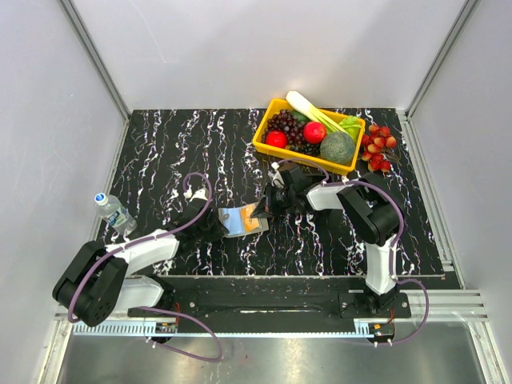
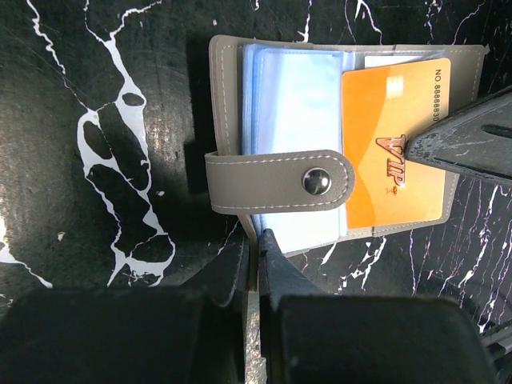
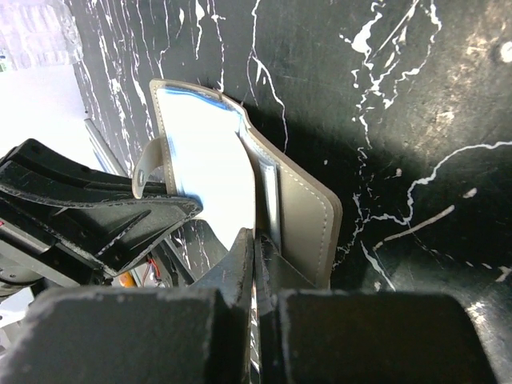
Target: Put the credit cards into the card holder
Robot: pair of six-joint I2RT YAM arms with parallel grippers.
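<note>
The taupe card holder [image 2: 228, 92] lies open, with bluish clear sleeves [image 2: 300, 104] on its left half and a strap with a snap [image 2: 316, 181] across them. My left gripper is shut on the holder's near left edge. An orange card [image 2: 372, 196] lies over the right half; how far it sits inside a pocket I cannot tell. My right gripper is shut, its tip against the card's face in the left wrist view. In the right wrist view a pale sheet [image 3: 216, 168] reaches its fingertips, and the card's face is hidden.
A yellow basket [image 1: 346, 169] of fruit and vegetables stands behind the right arm, with red fruit [image 1: 378, 148] beside it. A water bottle [image 1: 116, 214] lies at the left edge. Behind the holder, the marble table [image 1: 200, 144] is clear.
</note>
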